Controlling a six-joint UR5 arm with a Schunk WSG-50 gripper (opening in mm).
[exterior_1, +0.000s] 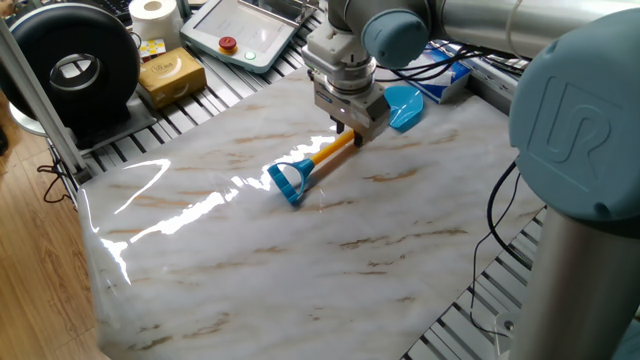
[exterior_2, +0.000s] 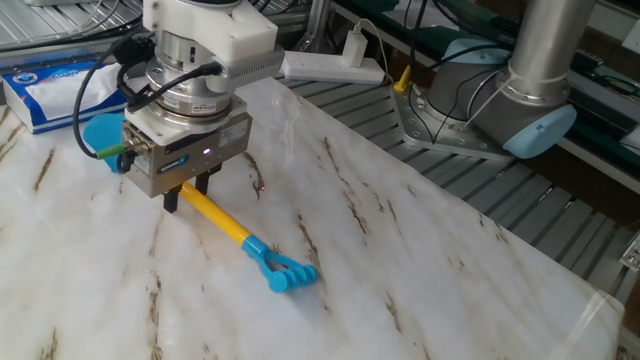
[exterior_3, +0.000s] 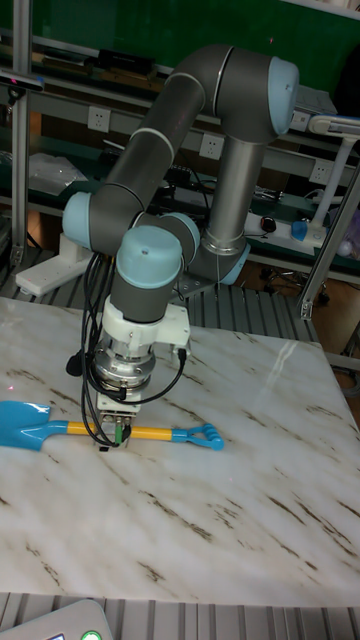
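A toy shovel lies on the marbled tabletop, with a blue blade (exterior_1: 405, 108), a yellow shaft (exterior_2: 218, 215) and a blue open-loop handle (exterior_1: 290, 182). In exterior view 3 it stretches from the blade (exterior_3: 23, 425) at the left to the handle (exterior_3: 200, 436) near the middle. My gripper (exterior_2: 188, 197) points down over the shaft, between blade and handle. Its two dark fingers stand apart, one on either side of the yellow shaft, and the gripper looks open. Part of the blade is hidden behind the gripper body in exterior view 2.
A blue-and-white tissue pack (exterior_2: 62, 95) stands at the table edge beyond the blade. Off the table are a teach pendant (exterior_1: 243, 32), a small yellow box (exterior_1: 172, 76) and a power strip (exterior_2: 332, 68). Much of the marbled tabletop (exterior_1: 250, 290) is bare.
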